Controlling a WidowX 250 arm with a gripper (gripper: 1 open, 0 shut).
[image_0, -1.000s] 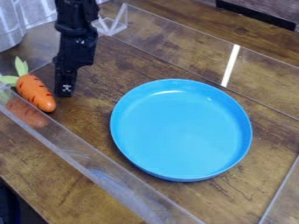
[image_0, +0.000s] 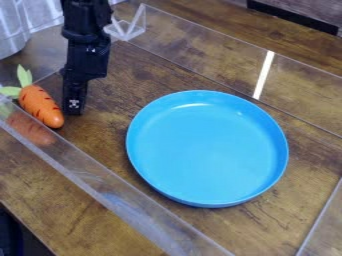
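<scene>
An orange toy carrot (image_0: 42, 105) with pale green leaves lies at the left of the camera view, on the wooden table. My black gripper (image_0: 74, 100) reaches down from the top left to the table just right of the carrot, its tips low beside it. It looks narrow, with no object visible between its fingers, though the dark tips are hard to make out. A large blue plate (image_0: 207, 148) lies to the right, apart from both.
A clear transparent barrier (image_0: 114, 195) runs diagonally along the lower left, in front of the carrot. Bare table (image_0: 201, 60) is open behind and around the plate. A white strip (image_0: 265, 75) is at the upper right.
</scene>
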